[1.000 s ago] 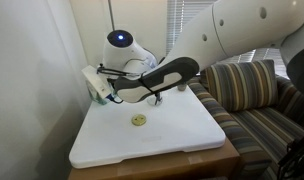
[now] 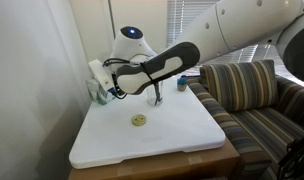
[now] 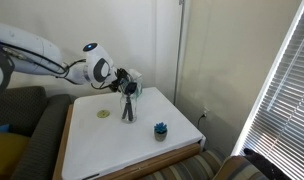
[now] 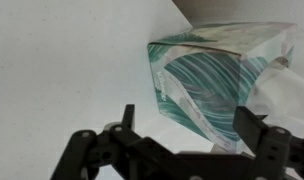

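Note:
A tissue box [image 4: 200, 82] with a teal wavy pattern fills the middle of the wrist view, white tissue [image 4: 280, 95] showing at its right side. My gripper is open, its two dark fingers [image 4: 248, 126] well apart at the lower edge of that view. The box lies beyond the fingertips, and no grip on it shows. In exterior view 1 the box [image 2: 95, 90] stands at the table's far left corner by the wall, partly behind the arm. Exterior view 2 has the gripper [image 3: 122, 80] near the box, its fingers too small to make out.
On the white table [image 3: 87, 150] stand a clear vessel with something dark inside [image 3: 129, 110], a small potted plant [image 3: 160, 132] and a round yellowish item [image 3: 104, 113]. The table's near part is mostly clear. A striped couch [image 2: 242, 85] adjoins the right side.
The arm's wrist end has shifted up and to the right in exterior view 1. The potted plant, earlier largely behind the arm, now shows. Objects on the table appear unmoved.

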